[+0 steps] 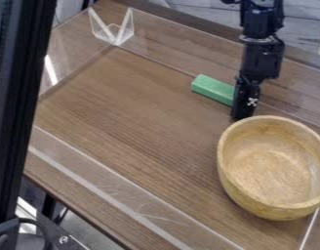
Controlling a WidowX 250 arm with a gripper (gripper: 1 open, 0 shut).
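Observation:
The black arm reaches down from the top right of the camera view, its gripper (244, 105) low over the table just behind a wooden bowl (269, 201). A green block (213, 87) lies on the table with its right end against or behind the gripper. The fingers are dark and small, and whether anything is between them is hard to make out.
The wooden tabletop (124, 127) is clear to the left and in front. A clear angular plastic piece (113, 31) sits at the back left. A black frame runs along the left edge.

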